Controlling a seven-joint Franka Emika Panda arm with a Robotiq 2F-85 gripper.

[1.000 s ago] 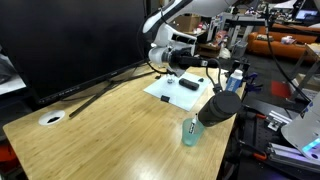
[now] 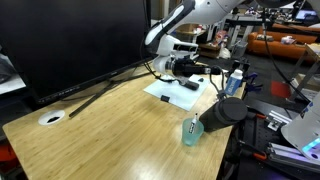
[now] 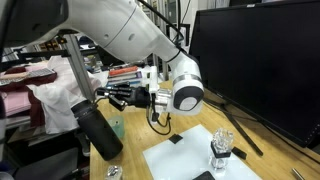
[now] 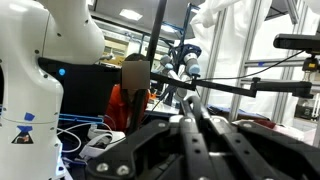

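Note:
My gripper [image 3: 101, 96] reaches out sideways at the table's near end in exterior view 2. It is shut at the upper end of a black cylindrical container [image 3: 97, 132], which leans at an angle; the exact contact is hard to make out. In exterior view 1 the same black container [image 2: 224, 110] is beside a teal cup [image 2: 191, 133], with a light-coloured item standing in the cup. The teal cup [image 3: 118, 129] is partly hidden behind the container in exterior view 2. The wrist view shows the dark fingers [image 4: 190, 120], but what lies between them is unclear.
White paper [image 2: 174, 94] lies under the arm, with a dark block [image 2: 180, 84] and a clear, glass-like object with a black collar on it. A blue bottle [image 2: 234, 80] stands behind the container. A large black monitor lines the back; the table's left half is mostly clear.
The black container has shifted slightly to the right and down in exterior view 1, and the gripper with it. The teal cup stays in place.

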